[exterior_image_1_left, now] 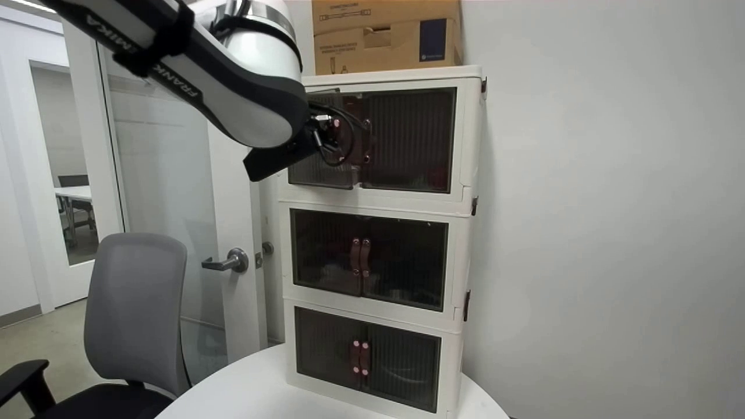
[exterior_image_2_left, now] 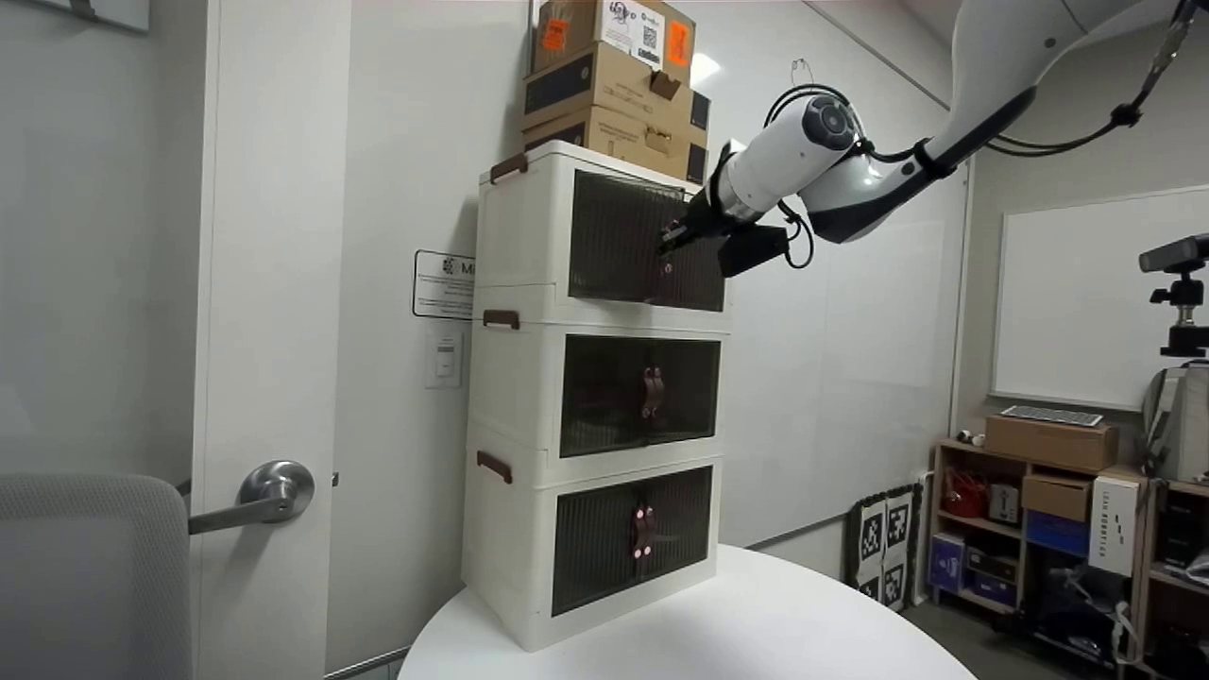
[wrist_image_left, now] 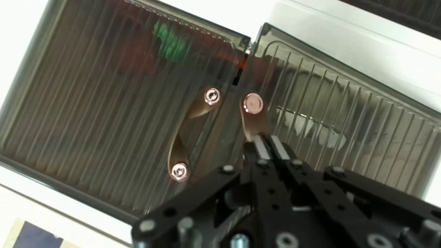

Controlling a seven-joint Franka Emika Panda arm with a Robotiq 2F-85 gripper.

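The top unit of the white cabinet (exterior_image_1_left: pixel 380 199) has two dark ribbed, see-through doors. In exterior view 1 its left door (exterior_image_1_left: pixel 322 174) stands slightly ajar, while the right door (exterior_image_1_left: pixel 412 139) sits flush. My gripper is shut on the brown handle strap (wrist_image_left: pixel 256 122) of the ajar door, which appears on the right in the wrist view; the strap's far end is hidden under the fingers. Beside it, the other door's strap (wrist_image_left: pixel 178 142) hangs free. In exterior view 2 the gripper (exterior_image_2_left: pixel 669 240) meets the top doors near their middle seam.
Two lower units with closed doors (exterior_image_1_left: pixel 366 258) stand beneath, on a round white table (exterior_image_1_left: pixel 241 384). Cardboard boxes (exterior_image_2_left: pixel 612 102) are stacked on top. An office chair (exterior_image_1_left: pixel 136 307) and a room door handle (exterior_image_1_left: pixel 227 262) are at the left.
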